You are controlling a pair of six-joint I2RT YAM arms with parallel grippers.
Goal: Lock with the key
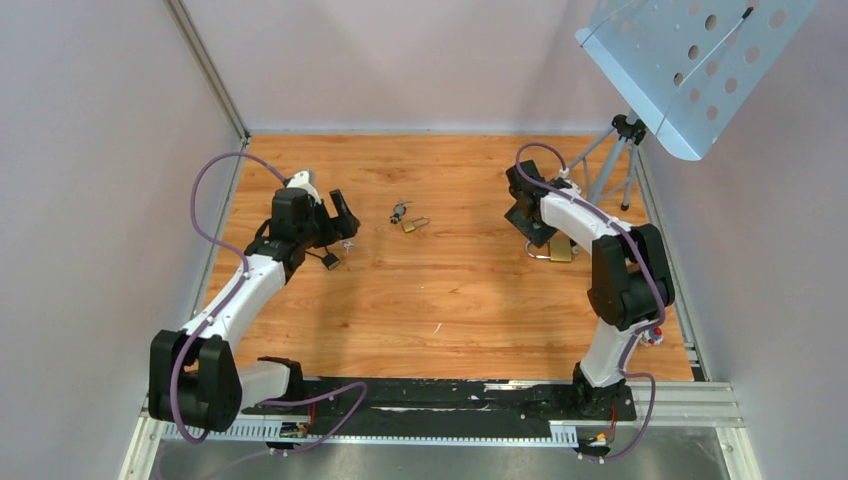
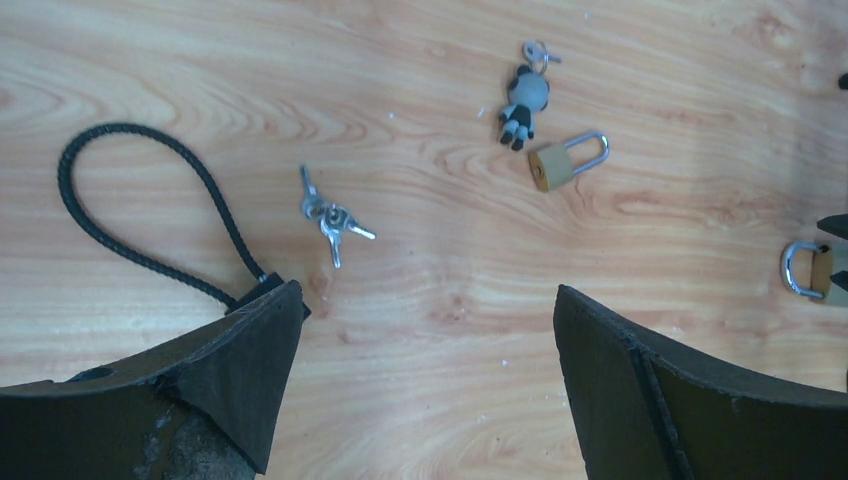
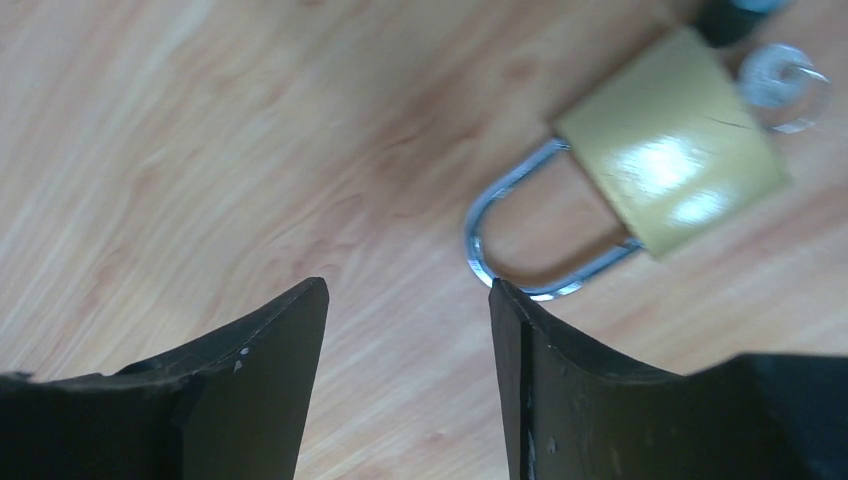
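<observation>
A small brass padlock (image 2: 552, 167) lies in the left wrist view, just below a grey figure keyring (image 2: 527, 92) with a key (image 2: 541, 53). Loose silver keys (image 2: 335, 218) lie left of these. A black cable lock (image 2: 272, 291) reaches close to one finger of my left gripper, which is open and empty above the wood. A larger brass padlock (image 3: 672, 140) lies flat in the right wrist view. My right gripper hovers with its fingers apart and nothing between them; the large padlock's shackle (image 3: 475, 235) curves near the right fingertip.
Beside the large padlock are a metal ring (image 3: 800, 95) and a dark, blue-topped object (image 3: 735, 18). A tripod (image 1: 605, 165) stands at the back right. A small red-and-white object (image 1: 651, 337) sits near the right edge. The table's middle front is clear.
</observation>
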